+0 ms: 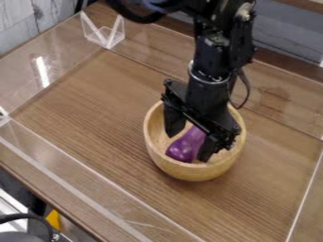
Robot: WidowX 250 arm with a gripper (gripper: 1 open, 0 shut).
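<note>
A black robot gripper [199, 125] reaches down from the top into a tan round bowl [190, 168], its fingers spread open on either side over the bowl. A purple object [183, 149] lies in the bowl under the fingers, partly hidden by the gripper. Whether the fingers touch it is hard to tell.
The wooden table [89, 132] is clear to the left and right of the bowl. A clear plastic item [104, 30] stands at the back left. A light wall runs along the back.
</note>
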